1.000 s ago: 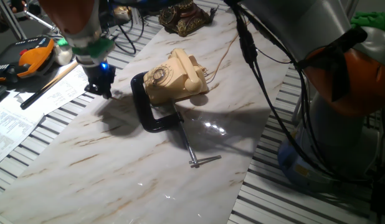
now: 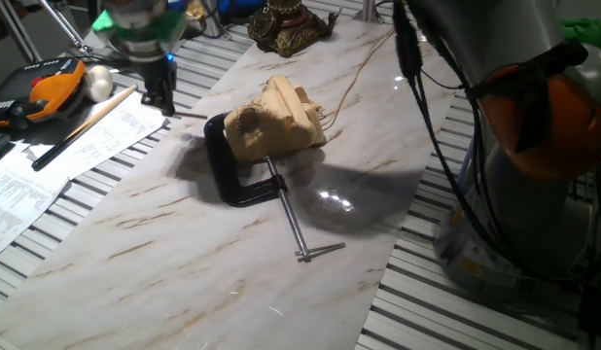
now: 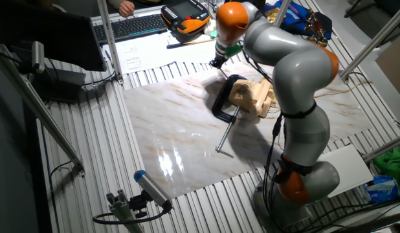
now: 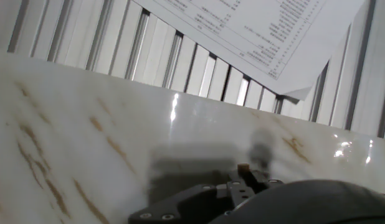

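My gripper point(image 2: 164, 105) hangs pointing down above the board's far left edge, left of the telephone and clamp. Seen from the other side, the gripper point(image 3: 216, 63) is near the papers. Dark finger parts point(image 4: 243, 179) and a small brown end between them show along the wrist view's bottom, and how the fingers stand is unclear. A thin line runs from the fingertips toward the clamp; what it is I cannot tell. A cream rotary telephone point(image 2: 281, 115) rests on the marble-patterned board point(image 2: 135, 277). Close against its left side lies a black C-clamp point(image 2: 223, 180), its screw rod point(image 2: 294, 226) reaching toward the front.
Printed papers point(image 2: 23, 194), a dark stick point(image 2: 57, 154) and an orange-black device point(image 2: 38, 92) lie to the left. At the back stands an ornate dark object point(image 2: 289, 29). The telephone's cord point(image 2: 357, 73) trails backward. The board's front is clear.
My gripper has risen slightly and moved toward the back in exterior view 1. The arm's upper part has shifted with it. The telephone and clamp have stayed in place.
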